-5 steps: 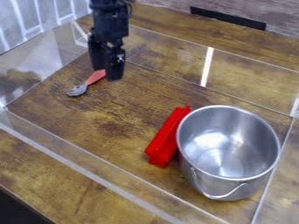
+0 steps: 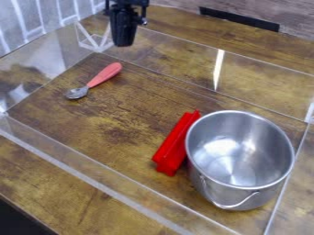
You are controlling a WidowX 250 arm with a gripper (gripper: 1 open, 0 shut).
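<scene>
A spoon (image 2: 102,77) with a red handle and silver bowl lies at the upper left of the wooden board. Above it, at the top edge of the camera view, hangs my black gripper (image 2: 123,34), mostly cropped and dark, so whether it is open or shut is unclear. A steel pail (image 2: 240,151) with a wire handle stands at the lower right. Beside its left side lies a red elongated object (image 2: 175,144).
Clear low walls frame the work area on the wooden table (image 2: 61,202). The middle and upper right of the area are free. A white railing stands at the top left.
My gripper has risen from over the spoon to the top edge of the view, uncovering the spoon. The pail and red object look unchanged.
</scene>
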